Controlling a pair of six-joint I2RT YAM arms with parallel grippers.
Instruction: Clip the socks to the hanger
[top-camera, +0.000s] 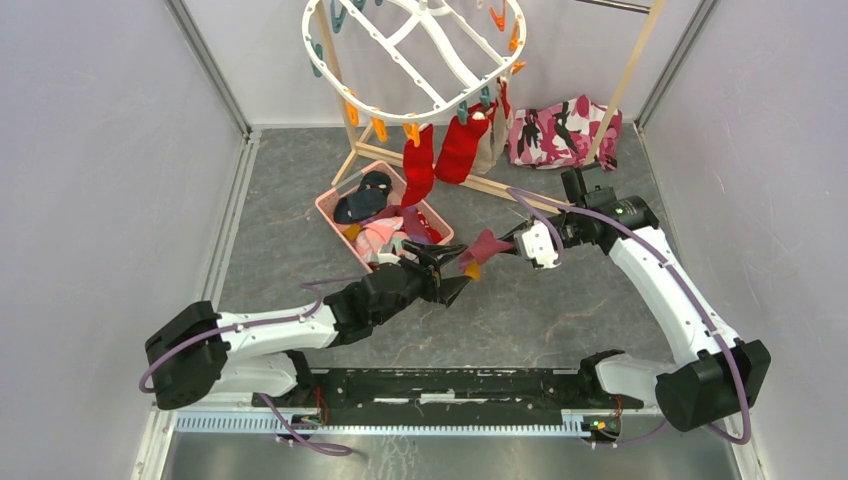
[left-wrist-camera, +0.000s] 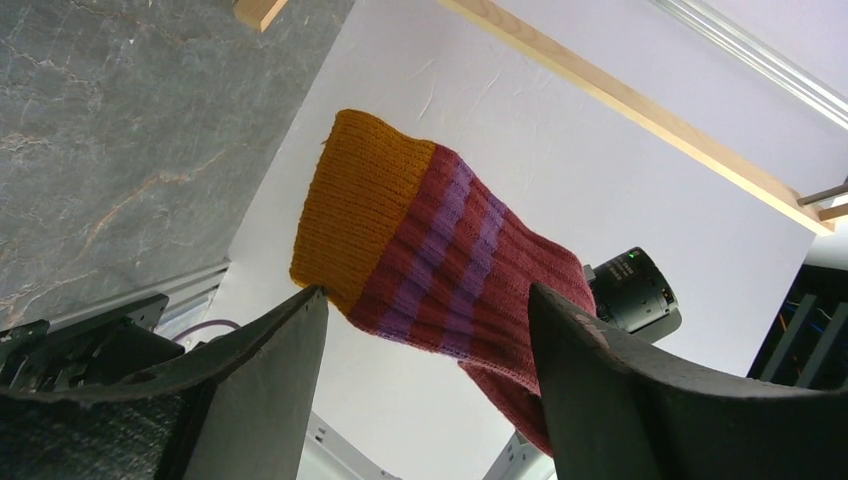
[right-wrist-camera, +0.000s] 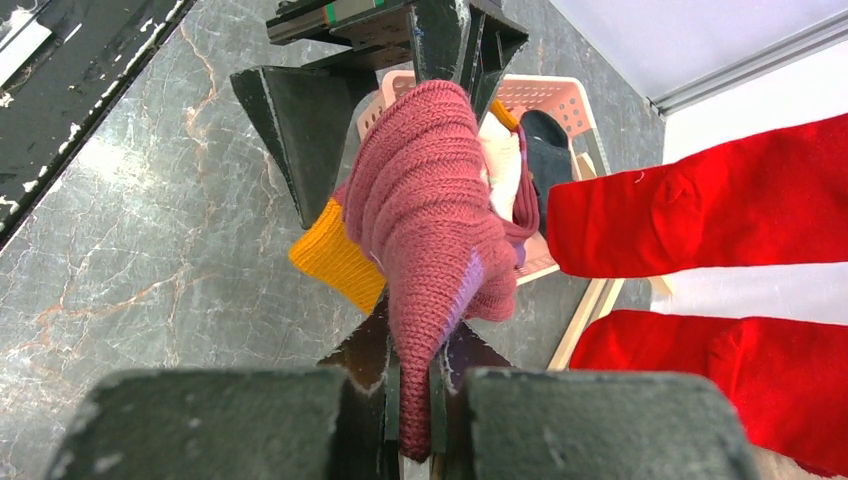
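Observation:
A maroon sock (top-camera: 487, 245) with purple stripes and an orange cuff hangs from my right gripper, which is shut on its toe end. In the left wrist view the sock (left-wrist-camera: 440, 235) spans the space ahead of my left gripper, its orange cuff near one fingertip. That gripper stands open, its two fingers spread apart near the cuff. The round white hanger (top-camera: 440, 105) is at the top of the top view, with orange and teal clips around its rim. Two red socks (top-camera: 458, 148) hang from its near right side.
A pink basket (top-camera: 327, 205) of socks and other cloth items stands behind my left gripper. Wooden stand legs (top-camera: 500, 190) cross the floor below the hanger. A pink camouflage bag (top-camera: 560, 135) lies at the back. Floor around the front is clear.

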